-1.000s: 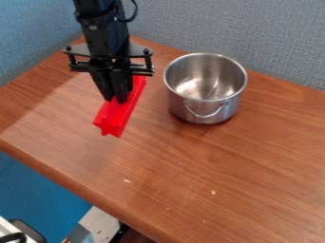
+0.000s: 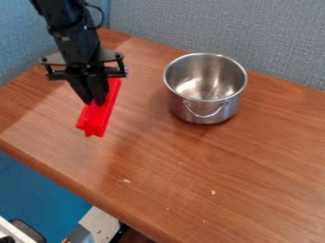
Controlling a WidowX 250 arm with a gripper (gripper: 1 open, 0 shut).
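My black gripper (image 2: 94, 93) is shut on a long red block (image 2: 98, 117), held tilted over the left part of the wooden table. The block's lower end points toward the near left; whether it touches the table I cannot tell. A steel pot (image 2: 204, 99) with a wire handle stands to the right of the gripper, apart from it.
Padded grey-blue walls line the back and left. The table's front-left edge drops to a blue floor (image 2: 28, 190) with metal hardware at the bottom left. The right and front of the table are clear.
Over the last second my gripper and the red block have moved left, away from the pot. The pot has not moved.
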